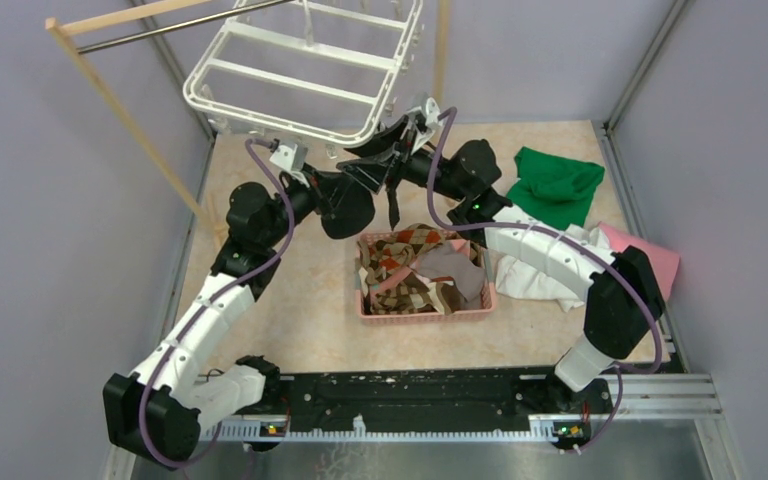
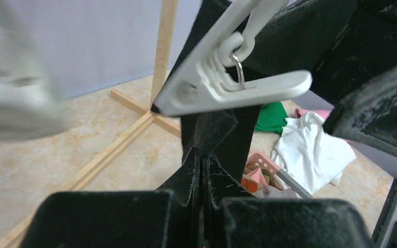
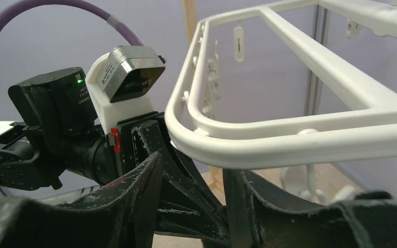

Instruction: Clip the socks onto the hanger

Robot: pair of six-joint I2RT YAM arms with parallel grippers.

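Observation:
My left gripper is shut on a black sock; in the top view the sock [image 1: 348,214] hangs below the hanger's front corner. The white hanger [image 1: 300,95] is overhead, with small clips along its edges. One white clip [image 2: 227,90] shows large in the left wrist view, just above the sock's pinched dark fabric; whether cloth lies inside it I cannot tell. My right gripper is part open at the hanger's corner, and its dark fingers [image 2: 377,111] show close to the clip. A narrow dark strip [image 1: 393,207] hangs below the right gripper.
A pink basket [image 1: 425,318] of mixed socks stands on the table below. Green cloth [image 1: 557,187], white cloth [image 1: 535,280] and a pink item [image 1: 650,258] lie to the right. Wooden poles [image 1: 130,125] frame the left side. The arms work very close together.

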